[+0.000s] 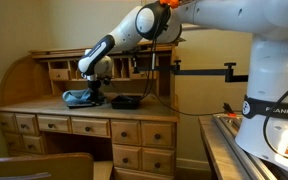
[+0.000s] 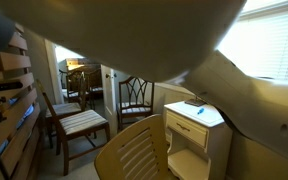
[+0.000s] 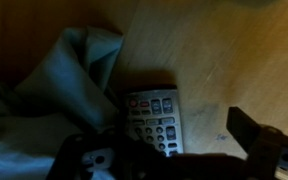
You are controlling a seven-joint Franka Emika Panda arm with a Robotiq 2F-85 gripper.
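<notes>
A small grey remote or calculator [image 3: 154, 120] with rows of dark buttons and a red one lies on the wooden desktop in the wrist view. Against its left side lies a grey-blue cloth [image 3: 59, 110], seen in exterior view 1 as a blue heap [image 1: 79, 98] on the desk. My gripper is open, its dark fingers reaching in from the lower left and lower right. The lower end of the keypad thing is partly hidden by the gripper. Nothing shows held between the fingers.
A black tray [image 1: 127, 102] stands on the desk right of the gripper. Cubbyholes [image 1: 59, 70] rise behind the desktop. Bare wood [image 3: 219, 70] lies right of the keypad thing. Exterior view 2 shows chairs and a white cabinet [image 2: 192, 130], with my arm across the top.
</notes>
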